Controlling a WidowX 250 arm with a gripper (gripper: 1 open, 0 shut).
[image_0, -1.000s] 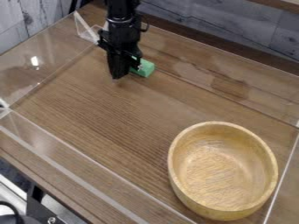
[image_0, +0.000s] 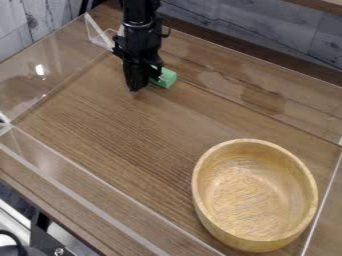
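Note:
The black gripper (image_0: 131, 74) hangs at the upper middle of the camera view, low over the wooden table (image_0: 107, 150). A green object (image_0: 162, 75) sits just to its right, partly behind it. The fingers are dark and small, so I cannot tell if they are open or shut, or whether they touch the green object.
A large beige bowl (image_0: 254, 230) stands at the lower right. The middle and left of the table are clear. The table's edge runs along the upper and lower left, with a grey wall beyond it at the upper left and a black cable at the lower left.

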